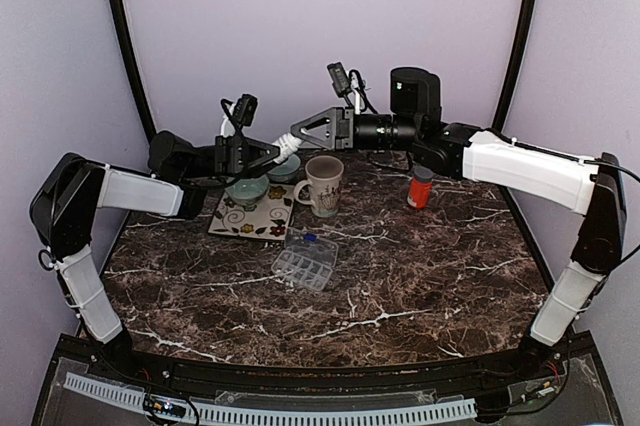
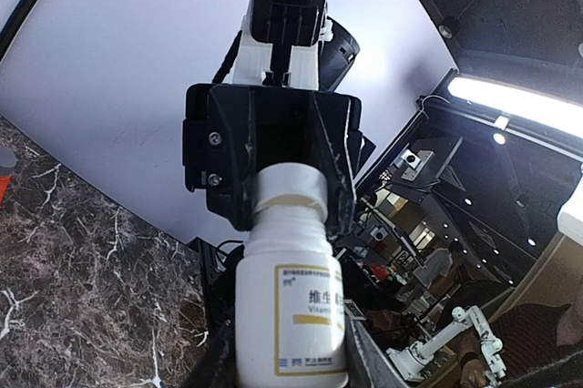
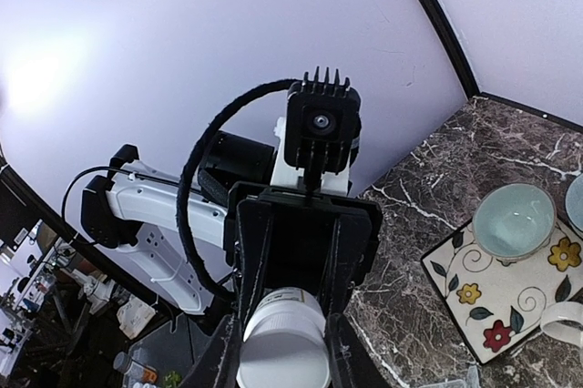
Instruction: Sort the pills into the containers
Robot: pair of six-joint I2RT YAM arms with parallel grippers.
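Observation:
A white pill bottle (image 1: 288,147) with a yellow-framed label is held in the air between my two grippers. In the left wrist view, my left gripper is shut around the labelled body of the bottle (image 2: 287,315). The white cap (image 2: 291,186) sits at the bottle's other end, between the fingers of my right gripper (image 1: 300,134). From the right wrist view, that gripper is shut on the cap (image 3: 282,361); whether the cap is loose cannot be told. A clear compartment box (image 1: 305,268) lies open on the table, below the bottle in the top view.
On a floral mat (image 1: 230,222) stand green bowls (image 1: 247,190), with a mug (image 1: 323,186) beside them. A red-orange bottle with a grey cap (image 1: 420,188) stands at the back right. The front and right of the marble table are clear.

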